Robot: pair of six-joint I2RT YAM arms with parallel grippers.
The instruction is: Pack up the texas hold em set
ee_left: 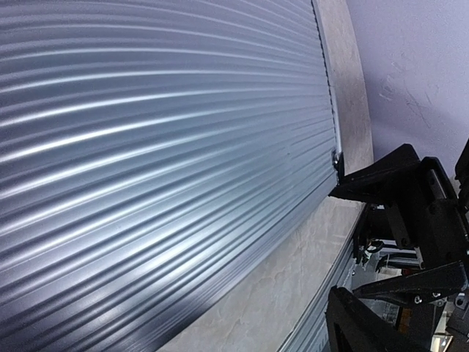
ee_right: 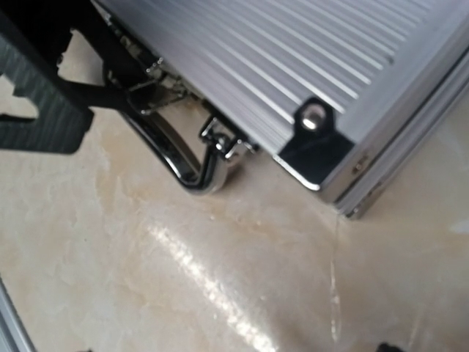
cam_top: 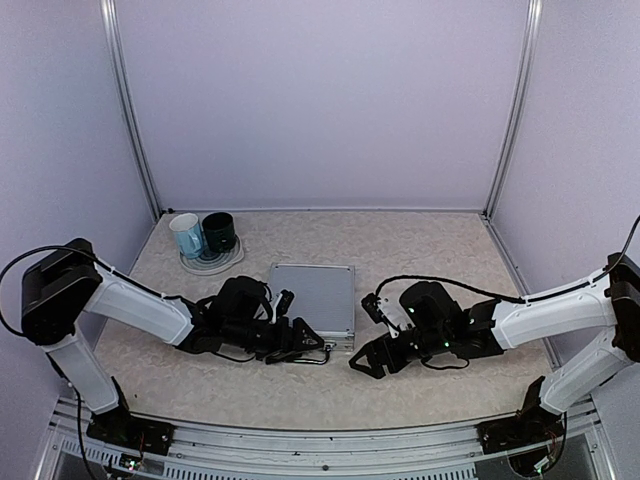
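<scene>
A silver ribbed case [cam_top: 315, 295] lies closed and flat on the table, its front edge toward me. From that edge the metal carrying handle [ee_right: 165, 158] sticks out. My left gripper [cam_top: 308, 347] is at the front of the case, by the handle. In the left wrist view its fingers stand apart, the upper finger [ee_left: 381, 174] close to the case's edge hardware; contact is unclear. My right gripper [cam_top: 365, 362] is low over the table, just right of the case's front corner [ee_right: 315, 147]. Only its two fingertips show at the bottom of the right wrist view, wide apart. Whatever is inside the case is hidden.
A light blue mug [cam_top: 186, 234] and a black mug [cam_top: 219, 231] stand on a pale coaster [cam_top: 212, 265] at the back left. Bare table [cam_top: 430, 245] lies behind and right of the case. Metal rails [cam_top: 320, 443] run along the front edge.
</scene>
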